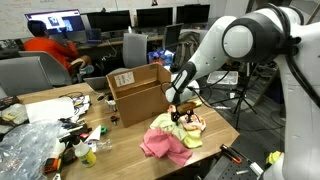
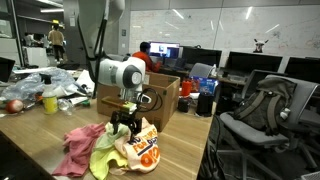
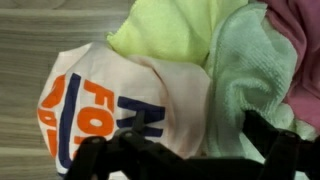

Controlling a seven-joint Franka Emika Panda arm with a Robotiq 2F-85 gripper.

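My gripper is open, low over the pile of cloths, its dark fingers spread apart in the wrist view. Between and ahead of them lie a pale cloth with orange and navy lettering [image 3: 98, 100] and a light green cloth [image 3: 240, 75]. Whether the fingertips touch the fabric I cannot tell. A yellow cloth [image 3: 165, 28] shows farther up, and a pink cloth [image 3: 304, 50] fills the right edge. In exterior view 2 the pink cloth [image 2: 76, 150] lies left of the green one and the lettered cloth [image 2: 143, 150] lies on the right.
A brown cardboard box [image 1: 138, 94] stands behind the cloths. Plastic wrapping [image 1: 28, 145], a yellow bottle [image 1: 84, 152] and small tools crowd the table's left side. Bare wood [image 2: 185, 140] is free right of the pile in exterior view 2.
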